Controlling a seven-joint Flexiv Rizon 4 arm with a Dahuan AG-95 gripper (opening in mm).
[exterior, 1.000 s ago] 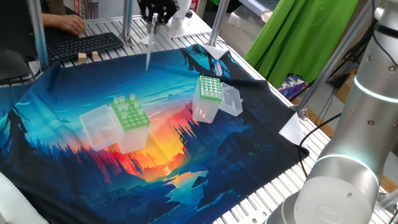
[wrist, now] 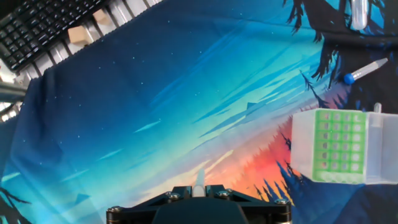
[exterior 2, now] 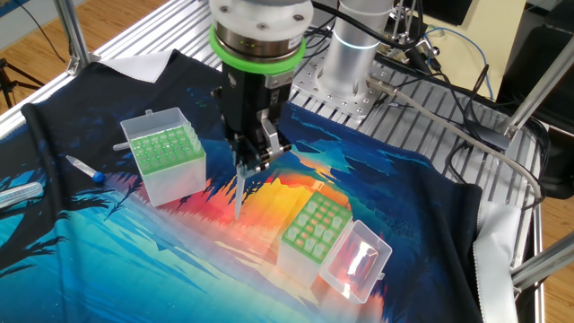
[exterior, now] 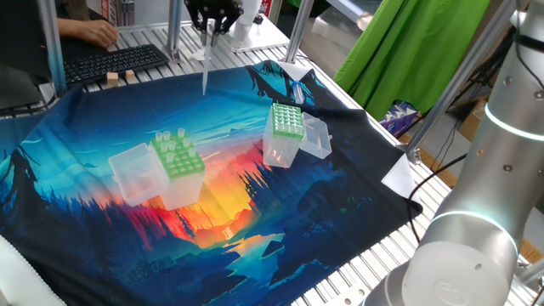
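A long, thin, translucent pipette tip (exterior: pixel 206 68) hangs point down above the cloth, with my gripper (exterior: pixel 209 27) shut on its upper end. The same tip (exterior 2: pixel 239 196) hangs near the tip boxes in exterior view 2, and its end (wrist: pixel 199 178) shows past my fingers in the wrist view. One clear tip box with a green rack (exterior: pixel 178 158) has several tips standing up in it. The other box, with its green rack (exterior: pixel 287 121), stands to the right; in the wrist view its rack (wrist: pixel 339 146) lies right of my gripper. Both lids are open.
A blue-capped pen-like tube (wrist: pixel 367 71) and a clear tube (wrist: pixel 359 14) lie beyond the second box. A keyboard (exterior: pixel 115 63) and small wooden blocks (exterior: pixel 112 79) sit past the cloth's edge. Around both boxes, much of the patterned cloth (exterior: pixel 93 110) is bare.
My gripper and the tip have shifted very slightly to the right in exterior view 1. Both boxes stay where they were.
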